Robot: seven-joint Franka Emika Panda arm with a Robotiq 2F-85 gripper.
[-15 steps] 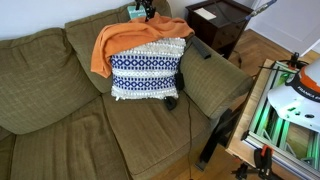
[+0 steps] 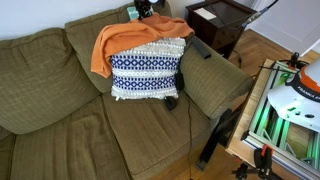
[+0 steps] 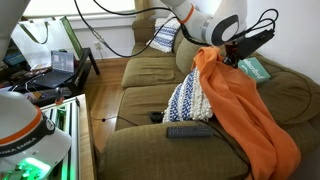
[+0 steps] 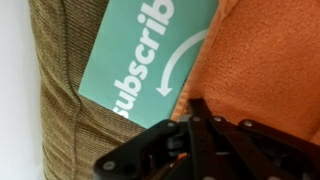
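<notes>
An orange cloth drapes over the sofa's back and a blue-and-white patterned pillow; in exterior view 2 the cloth hangs down in folds. My gripper is at the top of the sofa back, by the cloth. The wrist view shows the gripper shut, its fingertips against the cloth near its edge. Whether a thin fold lies between them is hidden. A teal card lettered "subscribe" lies on the sofa fabric beside the cloth's edge.
A dark remote-like object rests on the sofa arm near a black cable. The seat cushions are mostly clear. A dark wooden cabinet stands behind the sofa, and a laptop is at the far left.
At the sofa's top edge my gripper has shifted slightly to the left. The cloth, the pillow and the rest look unchanged.
</notes>
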